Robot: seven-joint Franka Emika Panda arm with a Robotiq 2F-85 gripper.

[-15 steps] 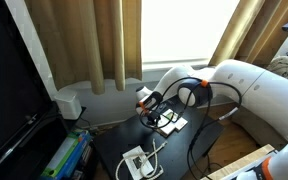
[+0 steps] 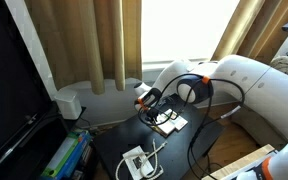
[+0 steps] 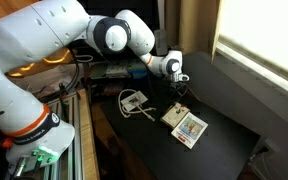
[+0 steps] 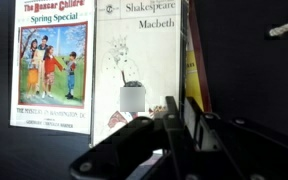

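In the wrist view a pale Macbeth book (image 4: 134,50) lies beside the Boxcar Children book (image 4: 54,60) on its left. A small light square (image 4: 132,99) shows on the Macbeth cover. Under its right edge peeks a yellow and red book (image 4: 195,70). My gripper is at that edge, its dark fingers close together with a narrow gap; whether the book's edge is between them is hidden. From outside, the books (image 3: 189,130) lie on the dark table, with the gripper (image 3: 179,92) at their far end.
A white sheet-like item (image 3: 133,101) and a pale rope (image 4: 286,20) lie nearby on the table. A black cable loops along the arm (image 2: 219,78). Dark table surface (image 3: 219,155) is clear around the near side of the books.
The arm's wrist has risen slightly and shifted a little left in exterior view 1. The books look unmoved.
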